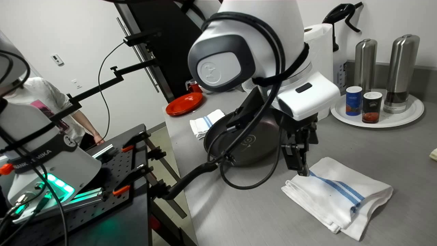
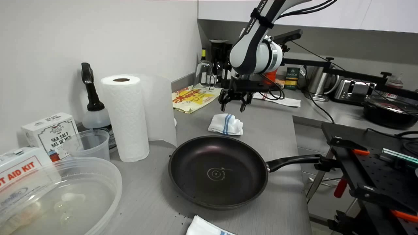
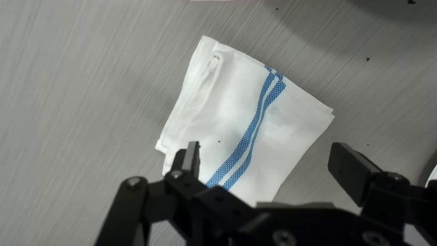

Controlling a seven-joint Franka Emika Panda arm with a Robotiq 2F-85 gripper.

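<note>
A folded white towel with blue stripes point(image 1: 338, 196) lies on the grey counter. My gripper point(image 1: 308, 158) hangs above its edge in exterior view 1, fingers pointing down. From exterior view 2, my gripper point(image 2: 233, 107) is seen wide apart over the far side of the same towel point(image 2: 226, 124), with a gap beneath the fingertips. Seen from the wrist, the towel point(image 3: 241, 119) fills the middle of the picture. One finger point(image 3: 191, 160) overlaps the towel's lower left there, while the other finger point(image 3: 350, 174) stands over bare counter to the right. Nothing is between them.
A black frying pan point(image 2: 217, 172) stands near the towel, its handle point(image 2: 297, 160) reaching past the counter edge. A paper towel roll point(image 2: 125, 121) is by the wall. Another striped towel point(image 1: 207, 123) lies beyond the pan. A white plate point(image 1: 413, 117) carries shakers and tall steel mills.
</note>
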